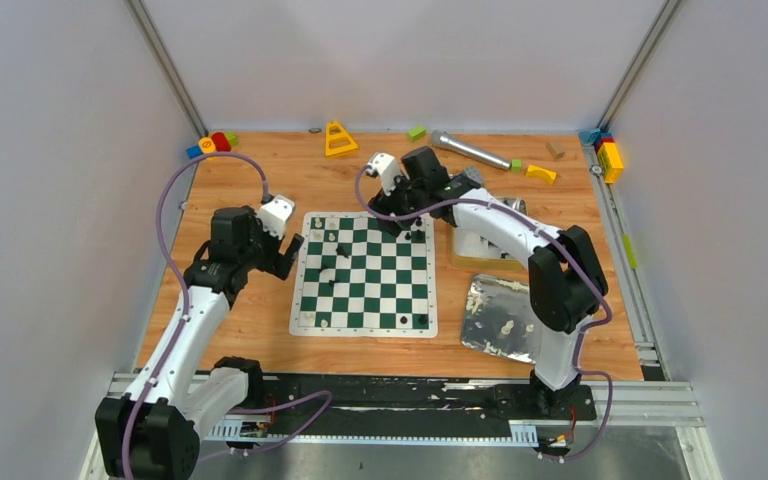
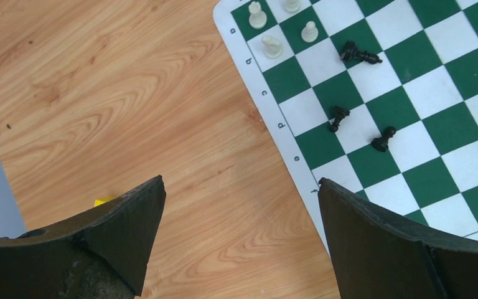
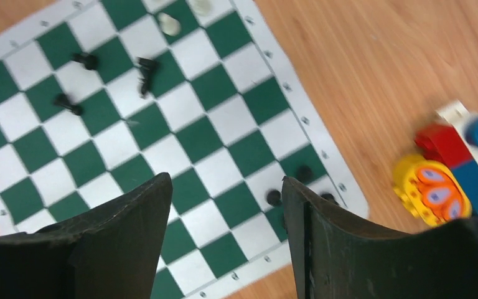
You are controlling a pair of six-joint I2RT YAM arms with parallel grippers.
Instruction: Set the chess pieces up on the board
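Note:
The green and white chessboard (image 1: 373, 275) lies mid-table. White pieces stand at its far-left corner, among them a white pawn (image 2: 310, 32). Three black pieces lie tipped over towards the board's left side: a larger black piece (image 2: 360, 53), a small black piece (image 2: 338, 118) and a black pawn (image 2: 383, 139). Several black pieces, one a black pawn (image 3: 274, 198), are at the far-right corner, partly hidden by a finger in the right wrist view. My right gripper is open above the board's far right part, empty. Left of the board, my left gripper stands open and empty.
A metal tray (image 1: 501, 318) with white pieces lies right of the board. Behind it is a box (image 1: 480, 263), partly under the right arm. Toy blocks (image 1: 207, 145), a yellow triangle (image 1: 340, 140) and a flashlight (image 1: 472, 150) line the back.

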